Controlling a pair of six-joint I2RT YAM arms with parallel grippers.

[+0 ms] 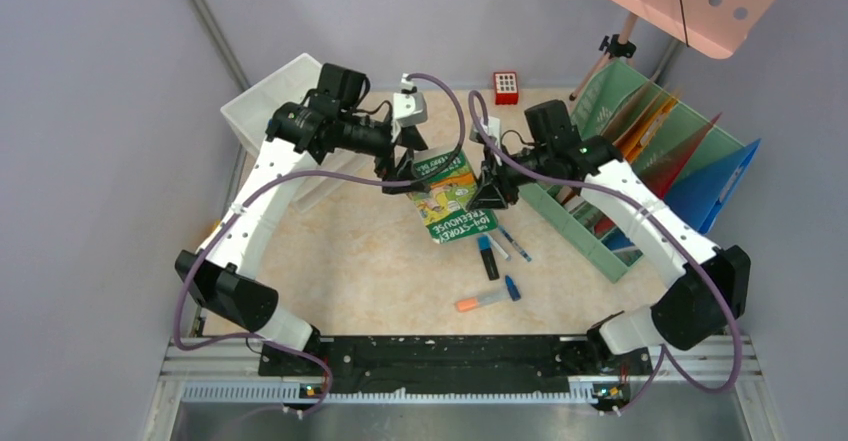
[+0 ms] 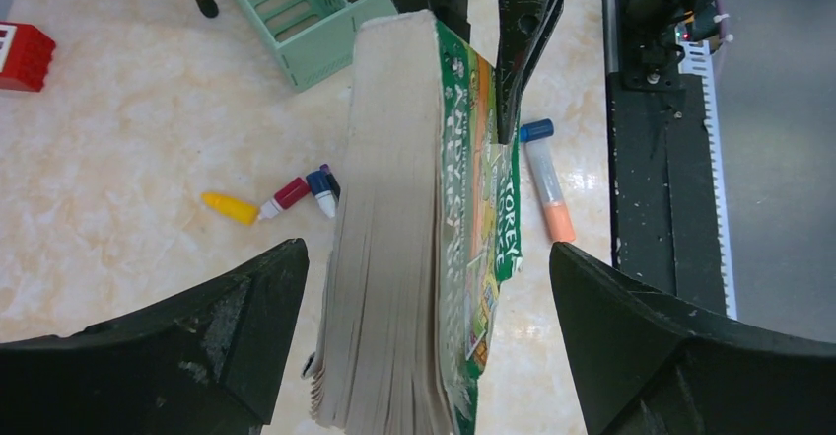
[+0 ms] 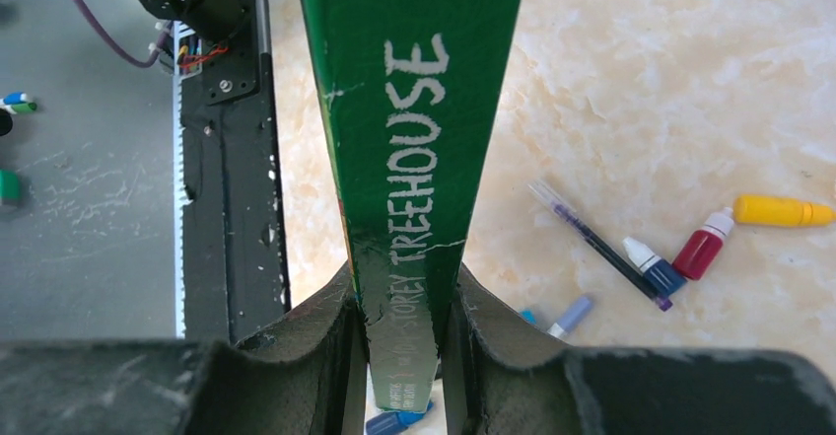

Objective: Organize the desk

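A green Treehouse book [image 1: 447,206] is held up over the middle of the desk, its spine [image 3: 409,159] facing the right wrist camera and its page edges [image 2: 384,208] facing the left. My right gripper is shut on the book, clasping it at the spine side. My left gripper stands open, a finger on either side of the book's far edge; whether they touch it I cannot tell.
Loose pens, markers [image 1: 488,261] and tubes [image 3: 779,210] lie beneath the book. A green organizer [image 1: 570,231] with folders stands right, a white container [image 1: 260,101] back left, a red block [image 1: 505,86] at the back. The front left desk is clear.
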